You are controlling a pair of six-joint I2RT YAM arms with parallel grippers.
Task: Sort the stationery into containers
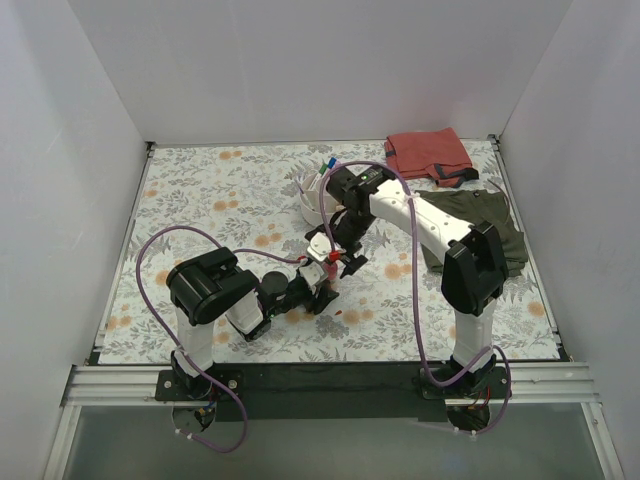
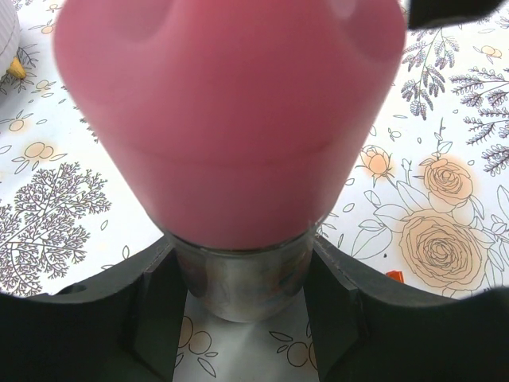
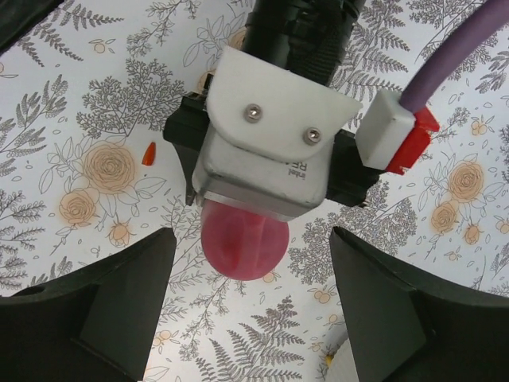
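In the left wrist view a large pink object [image 2: 231, 119] with a shiny silver lower band fills the middle. My left gripper has a finger against each side of that band and is shut on it. From the right wrist view, the pink rounded end [image 3: 245, 247] shows below the left gripper's white housing [image 3: 262, 175]. My right gripper has its fingers spread wide, with that pink end in view between them but lower down; contact cannot be made out. A white container [image 1: 311, 212] holding pens [image 1: 329, 165] is partly behind the right arm.
At the back right lies a red fabric case [image 1: 430, 155], with a dark green fabric case [image 1: 485, 212] in front of it. A small orange-red piece [image 3: 149, 153] rests on the flowered cloth. The left and front right areas of the table are clear.
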